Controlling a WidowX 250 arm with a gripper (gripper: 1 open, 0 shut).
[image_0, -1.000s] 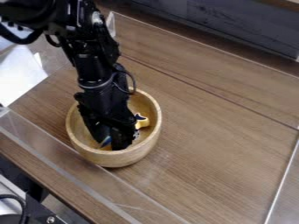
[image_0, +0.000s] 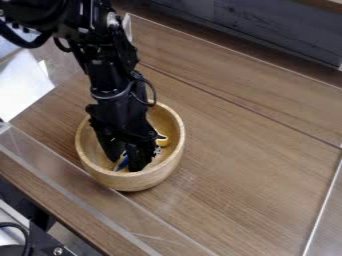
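Observation:
My black gripper (image_0: 127, 145) reaches down from the upper left into a pale wooden bowl (image_0: 164, 167) on the table, its fingertips low inside the bowl. Small items show around the fingers, a yellow-orange piece and something blue, mostly hidden by the gripper. I cannot tell whether the fingers hold any of them or how far apart they are.
The wooden table (image_0: 247, 150) is clear to the right of the bowl. A dark panel (image_0: 254, 35) runs along the back. White material (image_0: 20, 85) lies at the left, and a clear edge strip crosses the front left.
The gripper has shifted slightly within the bowl over the last second, with the small items around its fingertips showing differently. The bowl stays in place.

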